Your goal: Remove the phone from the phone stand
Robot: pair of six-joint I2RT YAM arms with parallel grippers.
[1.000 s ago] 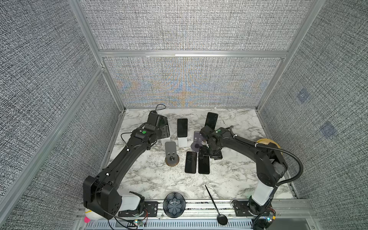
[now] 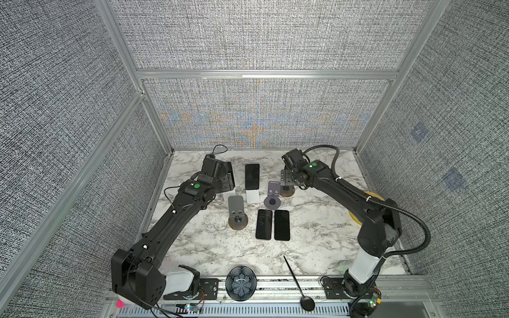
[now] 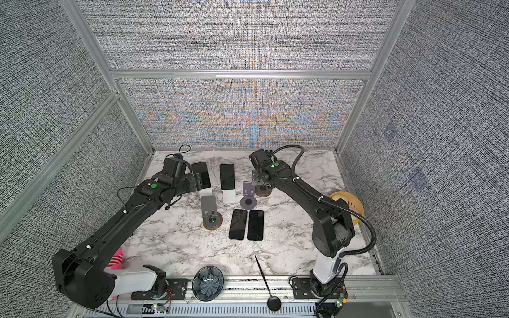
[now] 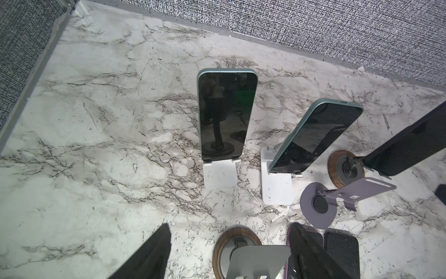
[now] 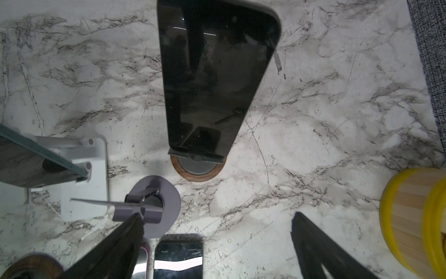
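Note:
At the far side of the table, three upright phones rest on stands: a left phone [image 4: 227, 116] on a white stand [image 4: 220, 175], a middle phone [image 2: 252, 176] on another white stand [image 2: 252, 196], and a right phone [image 5: 213, 83] on a wood-based stand [image 5: 198, 173]. Over the left phone, partly covering it in the top left view, is my left gripper, its fingers apart and empty. My right gripper hangs open near the right phone, nothing between its fingers. Two empty stands, one grey [image 2: 236, 206] and one purple [image 2: 272, 200], stand in front.
Two phones lie flat mid-table, a left one [image 2: 264, 224] and a right one [image 2: 282, 225]. A yellow-rimmed wooden container [image 5: 413, 218] stands at the right. At the front are a dark bowl [image 2: 241, 283] and a black spoon [image 2: 307, 302]. The table's left side is clear except for a pink striped object near the front corner.
My right gripper has swung away from above the flat right phone toward the far side, now covering the right upright phone in the top left view. The left arm has shifted only slightly.

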